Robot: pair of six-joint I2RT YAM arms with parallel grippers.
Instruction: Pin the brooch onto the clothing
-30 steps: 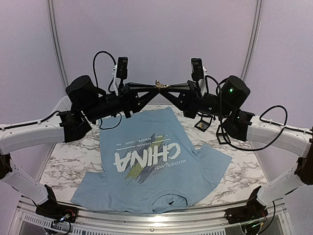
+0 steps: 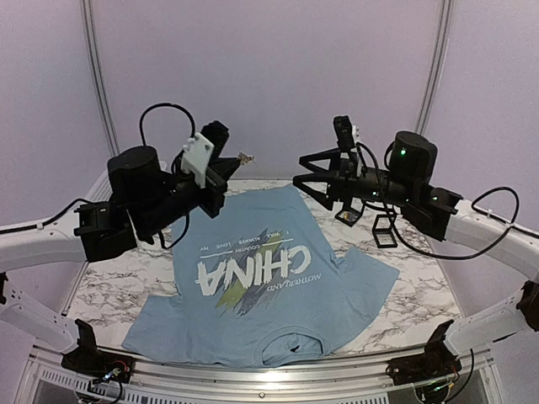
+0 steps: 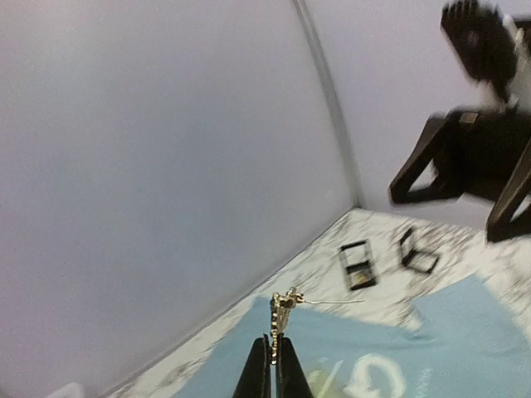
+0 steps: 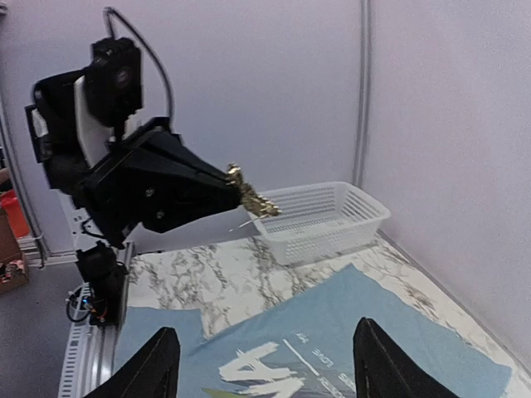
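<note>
A small gold brooch (image 3: 282, 311) with its thin pin out is gripped upright by my left gripper, which is shut on it and raised above the clothing; in the top view the brooch (image 2: 246, 159) shows at that gripper's tips. My right gripper (image 2: 307, 177) hangs open across from it, its fingers apart and empty. The light blue T-shirt (image 2: 227, 328) with a CHINA print lies spread flat on the marble table (image 2: 118, 278), below both grippers.
A white basket (image 4: 323, 236) stands at the table's far side in the right wrist view. Two small black frames (image 3: 358, 274) lie at the table's right. White walls surround the table.
The grippers met at the brooch and now stand apart: the left has moved left and turned, carrying the brooch, and the right has opened and drawn back to the right.
</note>
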